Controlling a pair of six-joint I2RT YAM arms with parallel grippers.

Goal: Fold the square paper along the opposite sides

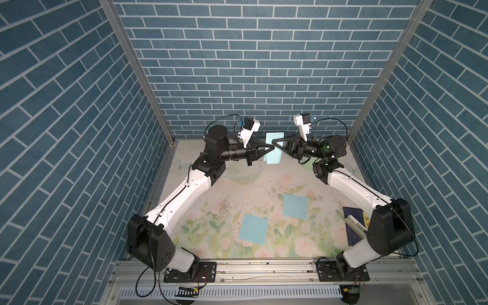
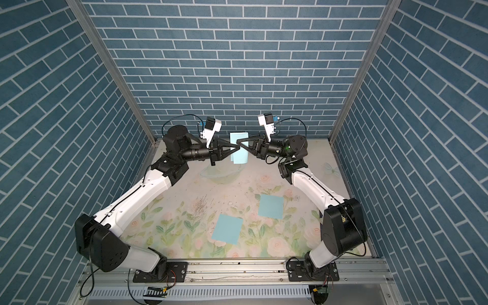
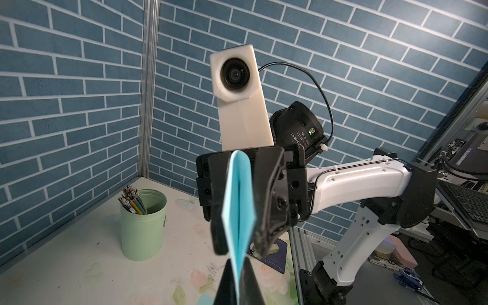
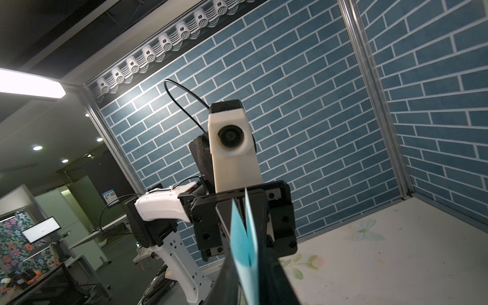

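A folded light-blue paper (image 1: 274,156) stands upright in the air between my two grippers at the table's far middle. My left gripper (image 1: 273,147) is shut on it, and in the left wrist view its fingers pinch the sheet partway up. From the right, my right gripper straddles the paper, its blurred fingers (image 3: 264,223) parted to either side. In the right wrist view the paper's two layers (image 4: 243,244) stand slightly apart at the top. Its lower part is hidden there.
Two flat blue square sheets, a nearer one (image 1: 253,228) and a farther one (image 1: 295,206), lie on the flowered table. A green pencil cup stands on the far right side. A dark-blue book (image 1: 350,223) lies right. Table below the grippers is clear.
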